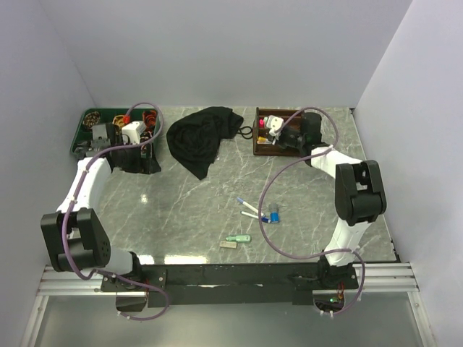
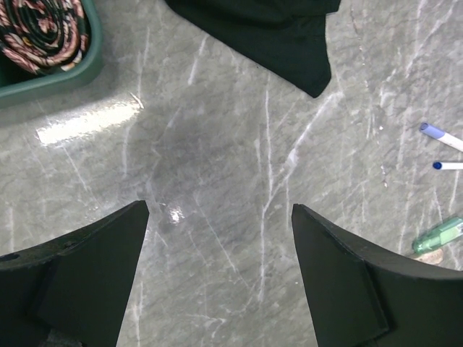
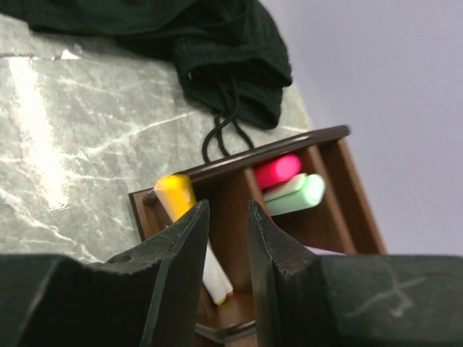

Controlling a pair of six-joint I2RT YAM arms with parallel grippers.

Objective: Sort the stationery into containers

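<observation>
A brown wooden organiser stands at the back right, holding a yellow-topped white item, a pink item and pale green items. My right gripper is open over it, nothing clearly held. My left gripper is open over bare marble near the green bin. Two white pens lie at front centre with a blue-capped item, a green item and a tan block.
A black cloth lies at the back middle, with black scissor-like loops beside the organiser. The left front of the table is mostly clear. Pale walls border the back and sides.
</observation>
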